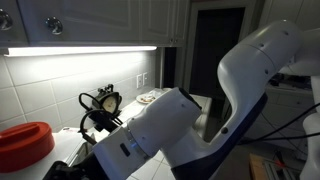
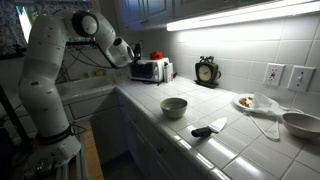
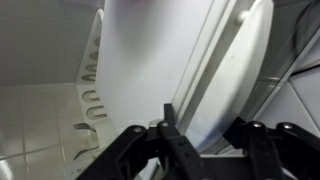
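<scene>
In the wrist view, a smooth, pale curved bar (image 3: 237,72), which looks like a door handle, runs down between the black fingers of my gripper. The fingers are shut on it; its lower end is hidden by them. Beside the bar is a white panel with slots (image 3: 140,55), apparently part of the microwave. Exterior view 2 has the microwave (image 2: 147,70) at the far end of the counter, with my arm (image 2: 113,28) reaching down to its left side. The fingertips are too small to make out there.
A red pot (image 1: 25,146) stands by the wall. Along the counter are a black clock (image 2: 206,72), a grey bowl (image 2: 174,107), a knife (image 2: 209,128), a plate of food (image 2: 250,103) and another bowl (image 2: 302,124). Upper cabinets (image 1: 90,20) hang above.
</scene>
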